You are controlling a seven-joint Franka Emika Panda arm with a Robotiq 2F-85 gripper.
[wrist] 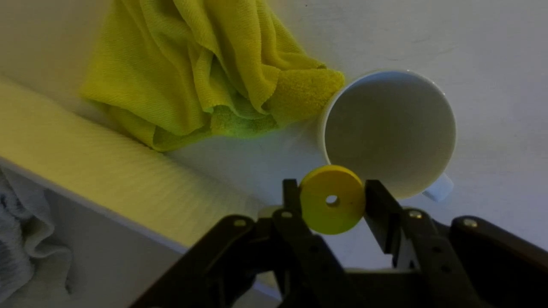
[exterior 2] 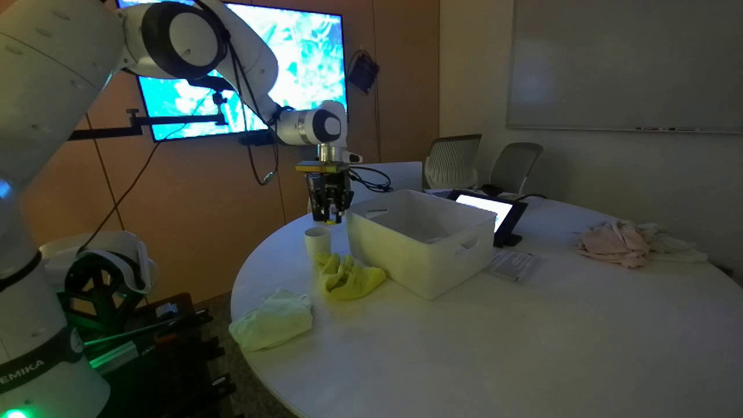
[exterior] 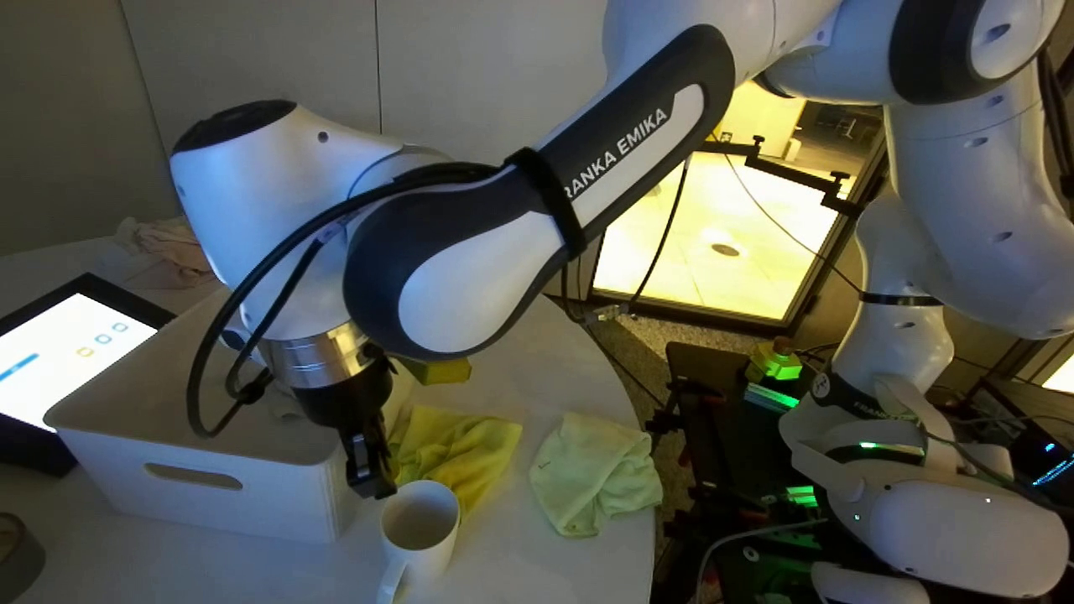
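In the wrist view a round yellow disc (wrist: 329,218) with a small central hole is pinched between the black fingers, so my gripper is shut on it. Behind the disc, lower down, a white mug (wrist: 390,128) stands upright on the table, its inside looking empty. The disc overlaps the mug's near rim in that view. From exterior view 1, the gripper (exterior: 372,483) hangs above and just beside the mug (exterior: 419,523), on the box side; the disc cannot be made out there. Exterior view 2 shows the gripper (exterior 2: 331,216) above the mug (exterior 2: 318,241).
A white open box (exterior 2: 425,244) stands right beside the gripper, with a grey cloth (wrist: 25,241) inside. A yellow cloth (wrist: 215,77) lies against the mug, and a pale green cloth (exterior 2: 275,321) is near the table edge. A lit tablet (exterior: 70,352) stands behind the box.
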